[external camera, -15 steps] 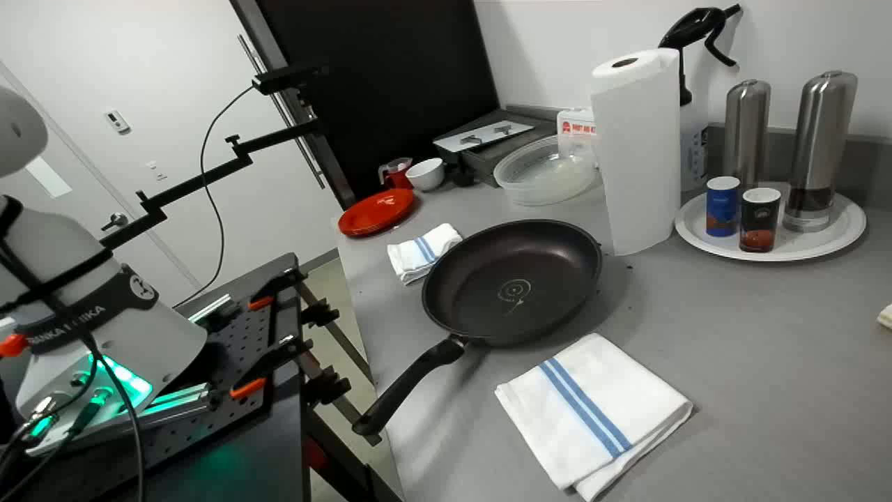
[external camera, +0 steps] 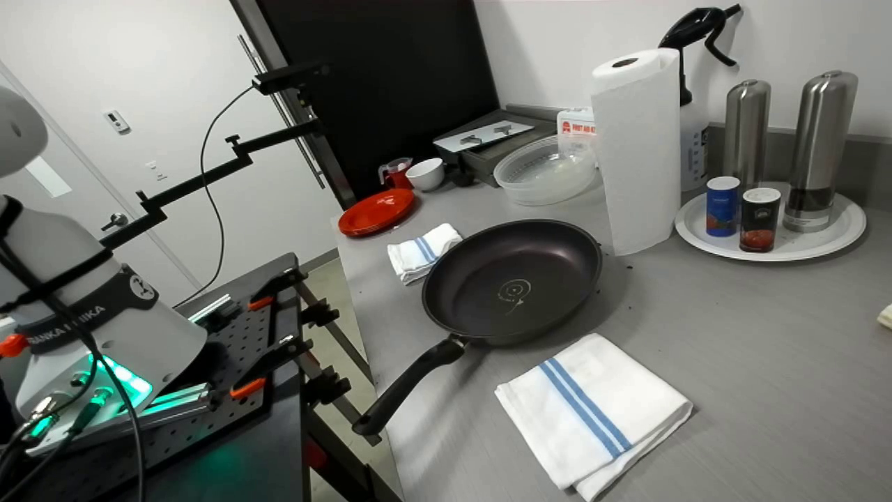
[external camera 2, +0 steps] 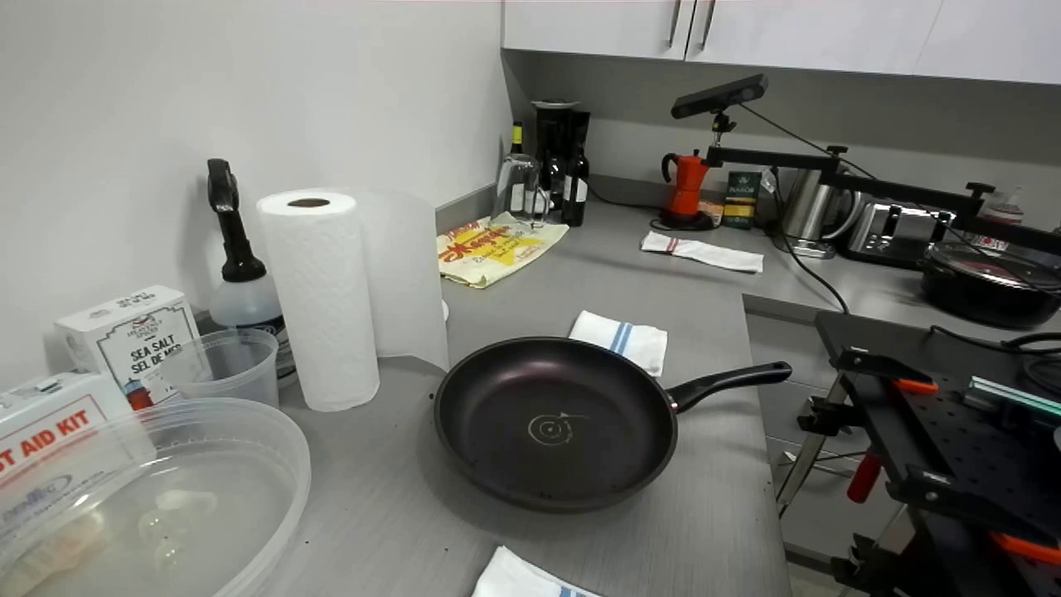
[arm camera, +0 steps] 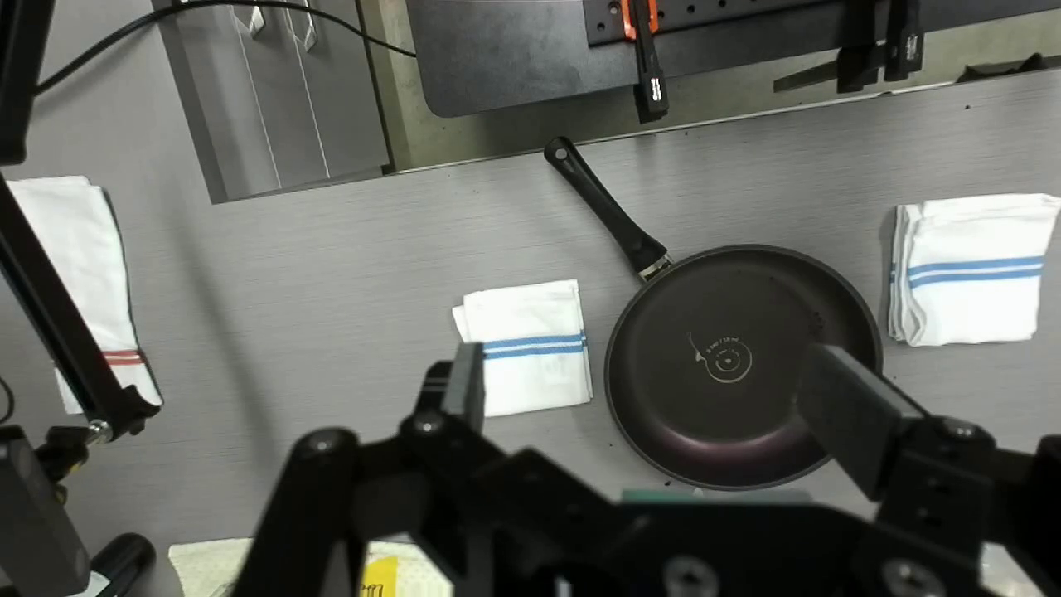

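Note:
A black frying pan (external camera: 527, 284) rests on the grey counter, empty, its handle (external camera: 410, 385) pointing to the counter's front edge. One folded white towel with blue stripes (external camera: 585, 410) lies on one side of the pan, and a second such towel (external camera: 424, 251) on the other. From above, the wrist view shows the pan (arm camera: 741, 398) between the towel on the left (arm camera: 532, 348) and the towel on the right (arm camera: 975, 274). High over the counter, my gripper is open, with its fingers wide apart and nothing held. Neither exterior view shows the gripper.
Behind the pan stands a paper towel roll (external camera 2: 323, 303). A clear plastic tub (external camera 2: 283, 478) sits nearby. Shakers and mills stand on a white plate (external camera: 769, 247); red plates (external camera: 376, 212) lie at the far end. Another towel with red stripes (external camera 2: 701, 253) lies on the counter.

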